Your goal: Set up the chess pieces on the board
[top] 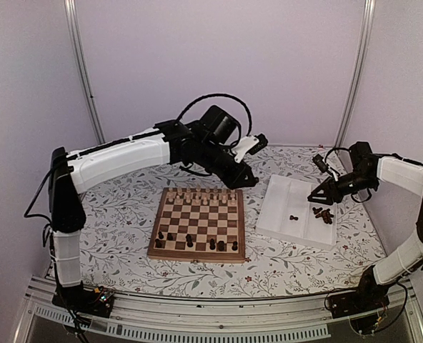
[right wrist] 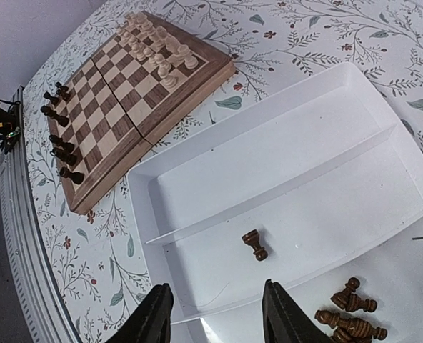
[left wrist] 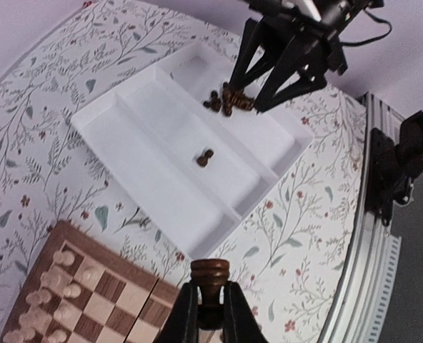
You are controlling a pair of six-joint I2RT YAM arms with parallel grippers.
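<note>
My left gripper (top: 249,180) is raised above the table between board and tray, shut on a dark chess piece (left wrist: 210,275), seen upright in the left wrist view. The chessboard (top: 197,223) carries light pieces along its far side and dark pieces along its near side. The white tray (right wrist: 254,171) holds a single dark piece (right wrist: 255,245) in one compartment and several dark pieces (right wrist: 351,326) lying together in another. My right gripper hangs over the tray, open, with nothing between its fingers.
Flowered cloth (top: 118,221) around the board and tray is clear. The table's front edge runs along the bottom of the top view.
</note>
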